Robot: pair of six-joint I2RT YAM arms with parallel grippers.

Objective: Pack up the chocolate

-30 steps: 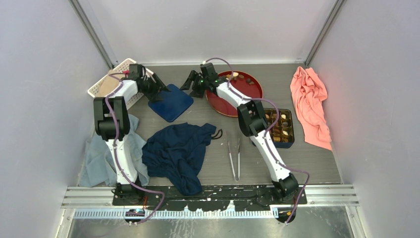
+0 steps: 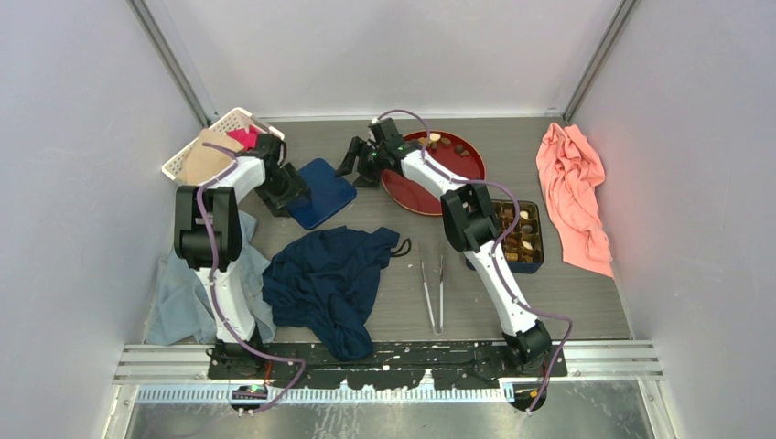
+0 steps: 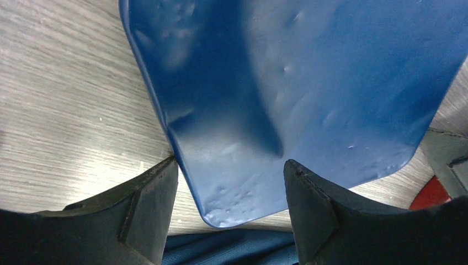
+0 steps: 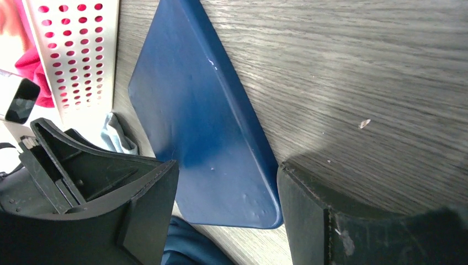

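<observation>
A dark blue square lid (image 2: 320, 194) lies on the table, filling much of both wrist views. My left gripper is open at its left edge, fingers over the lid's corner. My right gripper (image 2: 352, 160) is at the lid's upper right; in the right wrist view its fingers straddle the lid's corner, apart, and whether they grip it is unclear. A chocolate box (image 2: 517, 251) with pieces in a gold tray sits at the right, partly hidden by the right arm. A red round plate (image 2: 412, 187) holds several chocolates.
A white basket (image 2: 178, 163) stands back left. A navy cloth (image 2: 325, 283), a light blue cloth (image 2: 183, 293) and a salmon cloth (image 2: 572, 192) lie around. Metal tongs (image 2: 441, 302) lie front centre, with some bare table nearby.
My left gripper has moved down along the lid's left side toward the front. The lid has shifted slightly toward the front. The right arm has barely moved.
</observation>
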